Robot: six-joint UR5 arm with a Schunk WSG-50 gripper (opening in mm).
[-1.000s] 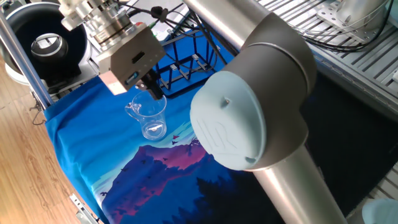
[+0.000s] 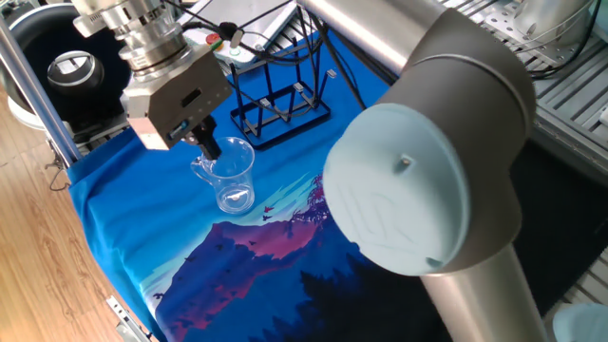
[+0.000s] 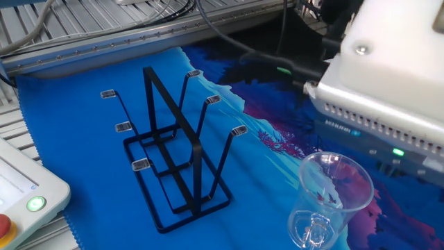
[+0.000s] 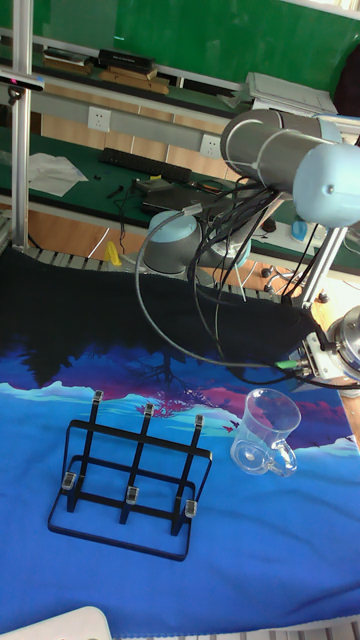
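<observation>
A clear cup [image 2: 235, 180] with a side handle stands upright on the printed cloth, its handle toward the left in exterior view 1. My gripper [image 2: 210, 152] is above it, its dark fingertips overlapping the rim and handle side in that view; contact cannot be judged. Whether the fingers are apart does not show. Exterior view 2 shows the cup [image 3: 325, 198] at the lower right, beneath the white gripper body, whose fingers are out of frame. In exterior view 3 the cup [image 4: 263, 432] is right of the black rack [image 4: 130, 480], with the handle toward the lower right.
The black wire rack [image 3: 182, 173] with several upright prongs stands empty beside the cup. A tablet-like controller with a red button [image 3: 5, 226] lies at the left edge in exterior view 2. Cables hang near the arm. Much of the cloth [image 2: 218, 275] in front is clear.
In exterior view 1 my gripper has shifted left across the cup toward its handle side, while the arm's elbow moved right. The cup and rack have stayed put.
</observation>
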